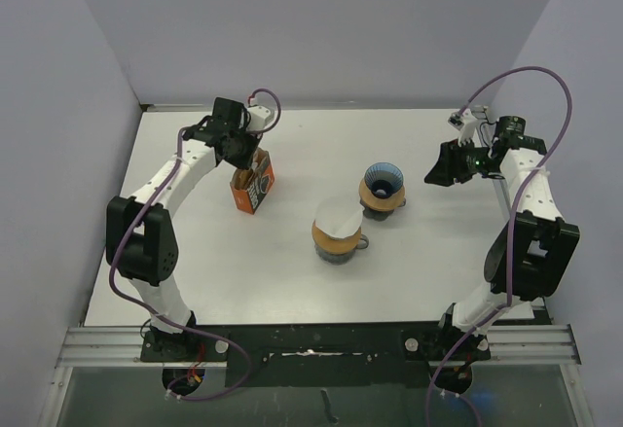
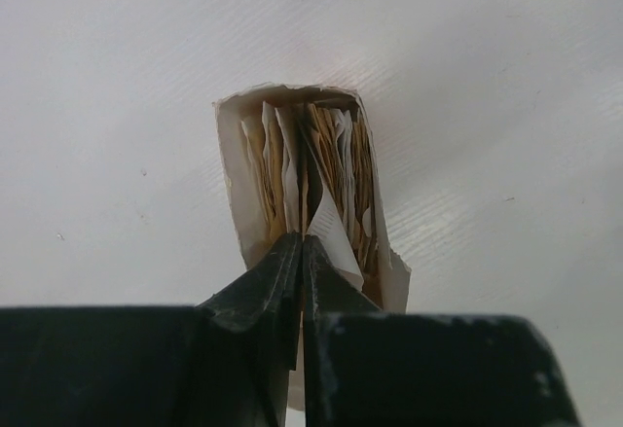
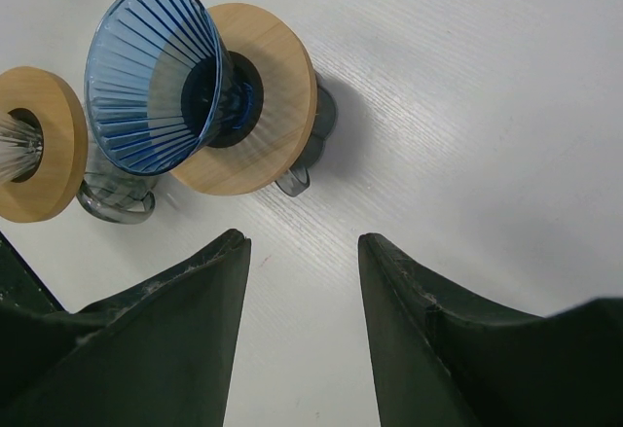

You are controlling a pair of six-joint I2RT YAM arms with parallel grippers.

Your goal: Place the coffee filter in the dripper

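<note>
The upright box of coffee filters (image 1: 253, 186) stands at the left of the table, packed with brown and white paper edges. My left gripper is shut at its open top, fingertips among the papers. Beside the fingers, one white filter (image 2: 335, 242) sticks out with a bent corner; whether any sheet is pinched between them is hidden. The blue ribbed dripper (image 1: 384, 180), its wooden collar (image 3: 277, 77) over a glass server, looks empty. My right gripper is open with nothing between its fingers, to the right of that dripper.
A second dripper (image 1: 339, 219), pale and wood-collared, stands front-left of the blue one on its own glass server (image 3: 115, 194). Bare white table lies between the box and both drippers, and also at the front right.
</note>
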